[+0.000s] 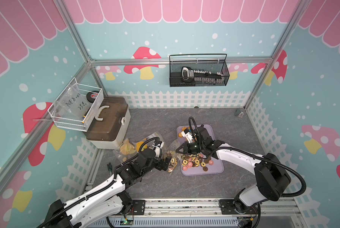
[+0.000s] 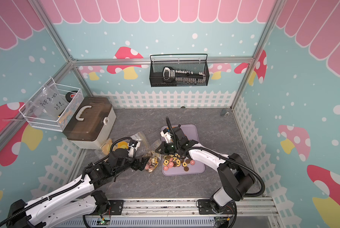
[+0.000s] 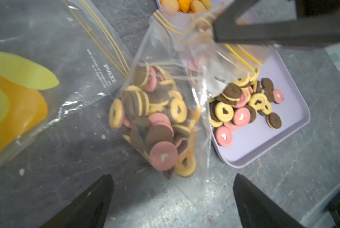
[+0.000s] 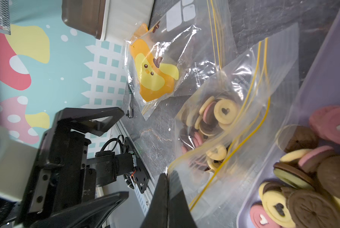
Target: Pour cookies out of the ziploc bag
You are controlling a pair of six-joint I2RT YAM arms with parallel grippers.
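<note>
A clear ziploc bag (image 3: pixel 204 152) with yellow zip lines hangs by its top edge, its lower part packed with pink, brown and yellow cookies (image 3: pixel 164 152). My right gripper is shut on the bag's edge near its mouth. To the left of the bag, my left gripper (image 1: pixel 165 164) stands open; in the left wrist view its two fingers (image 3: pixel 88 201) are wide apart and the bag hangs beyond them. More cookies (image 4: pixel 310 197) lie on the lilac tray (image 3: pixel 249 153), just right of the bag.
Another ziploc bag (image 4: pixel 196 57) with an orange and yellow character print lies flat on the table to the left. Behind it stands a brown-lidded box (image 1: pixel 109 114). Bare table (image 1: pixel 158 186) lies in front of the tray.
</note>
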